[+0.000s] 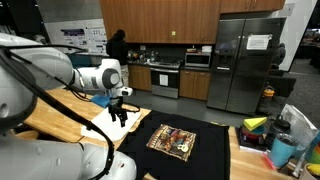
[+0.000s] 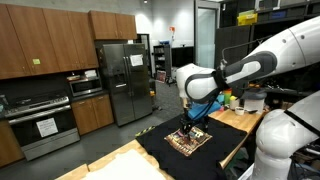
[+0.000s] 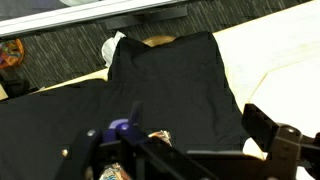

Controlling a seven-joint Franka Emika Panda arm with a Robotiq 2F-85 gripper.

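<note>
My gripper hangs over the left part of the table with nothing between its fingers. Its two dark fingers stand wide apart at the bottom of the wrist view, so it is open. A patterned, brownish flat item lies on the black cloth, to the right of the gripper in exterior view 1. From the other side, exterior view 2 also has this patterned item on the cloth. Only a piece of the patterned item shows between the fingers in the wrist view; the rest is hidden by the gripper.
A white sheet lies on the wooden table left of the cloth. Several containers and colourful things, among them a blue can and a yellow-green stack, crowd the right side. Much of the black cloth is bare.
</note>
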